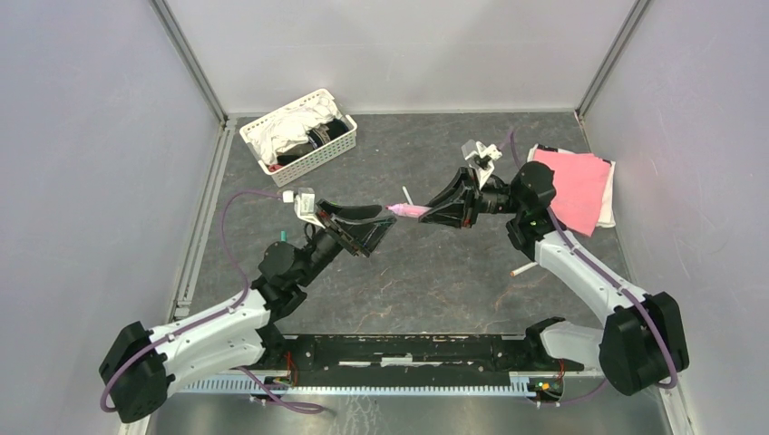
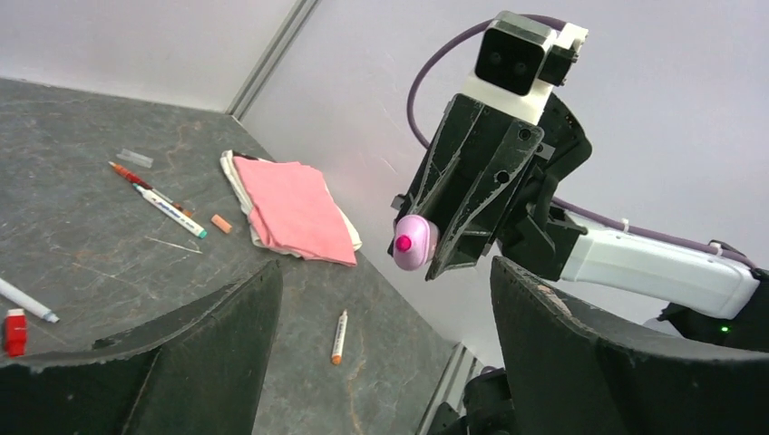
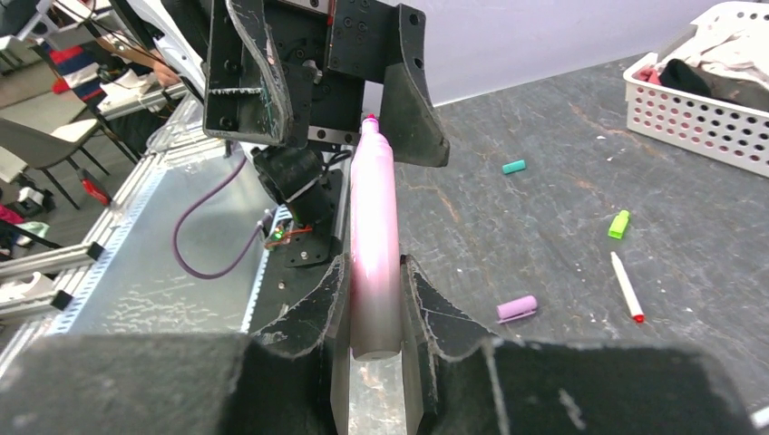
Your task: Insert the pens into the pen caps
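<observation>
My right gripper (image 1: 437, 207) is shut on a pink marker (image 3: 374, 236), which sticks out horizontally toward my left gripper (image 1: 370, 227); its bright pink end (image 2: 403, 243) faces the left wrist camera. My left gripper stands part open with nothing between its fingers, a short way from that end. On the floor lie a white pen with red end (image 3: 627, 286), a lime cap (image 3: 618, 225), a purple cap (image 3: 516, 308), a teal cap (image 3: 513, 167), a red cap (image 2: 15, 333) and an orange-tipped white pen (image 2: 340, 337).
A white basket with cloths (image 1: 308, 159) stands at the back left. Folded pink and white cloths (image 1: 569, 186) lie at the right. Several more pens (image 2: 168, 210) lie near the back right. The front middle floor is clear.
</observation>
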